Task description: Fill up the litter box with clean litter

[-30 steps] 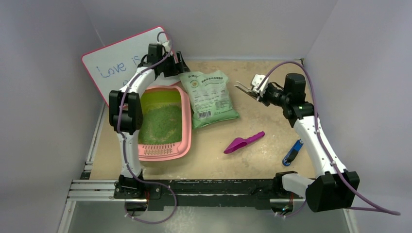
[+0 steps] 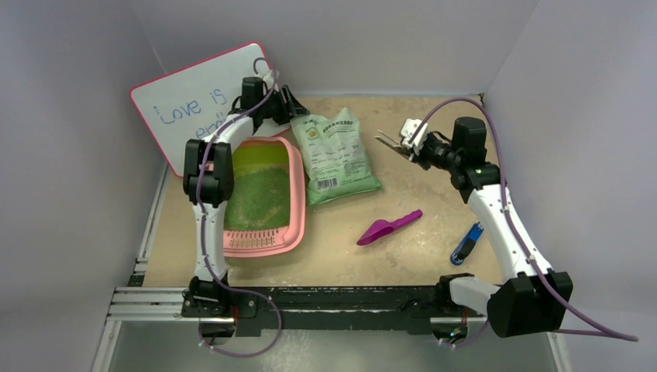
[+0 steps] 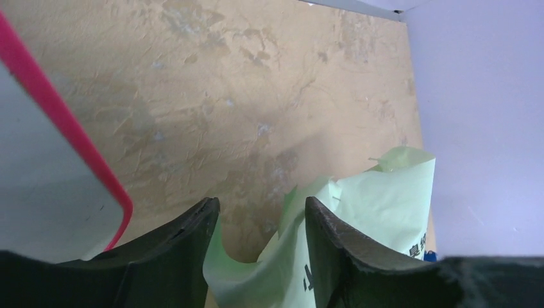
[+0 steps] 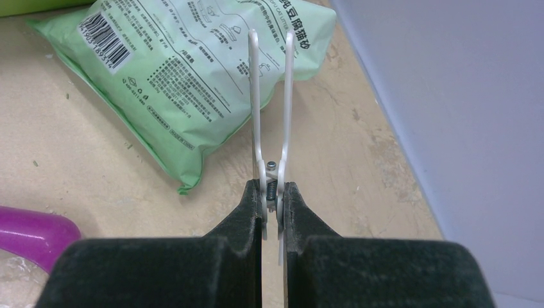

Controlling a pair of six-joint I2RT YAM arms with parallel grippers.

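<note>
A pale green litter bag (image 2: 337, 159) lies on the table, right of the pink litter box (image 2: 297, 186), which holds a layer of green litter (image 2: 257, 200). My left gripper (image 2: 298, 107) is at the bag's upper left corner. In the left wrist view its fingers (image 3: 204, 221) stand apart, with the bag's folded edge (image 3: 253, 276) in the gap. My right gripper is shut on a spring clip with two long, slightly spread jaws; it hovers right of the bag, apart from it. The tool's handles are mostly hidden in the right wrist view.
A purple scoop (image 2: 383, 229) rests on the table below the bag. Farther right lies a blue-and-black cutter (image 2: 466, 244). A whiteboard (image 2: 186, 93) with a red rim leans behind the box, close to my left arm. Bare table surrounds the scoop.
My left arm has shifted slightly right, and its gripper has come onto the bag's upper left corner. The bag's top has crumpled a little. My right arm has stayed put.
</note>
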